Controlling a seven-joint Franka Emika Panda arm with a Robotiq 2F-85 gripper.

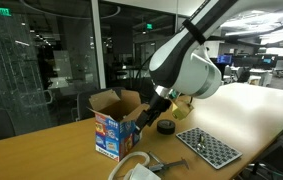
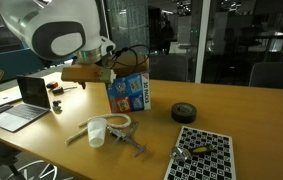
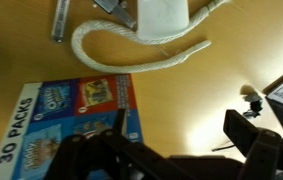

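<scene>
My gripper (image 1: 159, 110) is open and empty, pointing down above the table beside the open cardboard box (image 1: 109, 138). In the second exterior view the gripper (image 2: 87, 78) hangs in front of and left of the blue and red box (image 2: 129, 94). From the wrist, the box (image 3: 73, 120) lies to the left, and bare tabletop shows between the spread fingers. A curved white rope (image 3: 131, 67) lies in front of the box, around a white cup (image 3: 162, 16).
A caliper (image 2: 129, 140) lies near the cup (image 2: 97, 132). A black roll (image 2: 184, 111) and a flat checkered board (image 2: 217, 165) with an adjustable wrench on it are on the other side. A laptop (image 2: 26, 104) stands at the edge; the far table is clear.
</scene>
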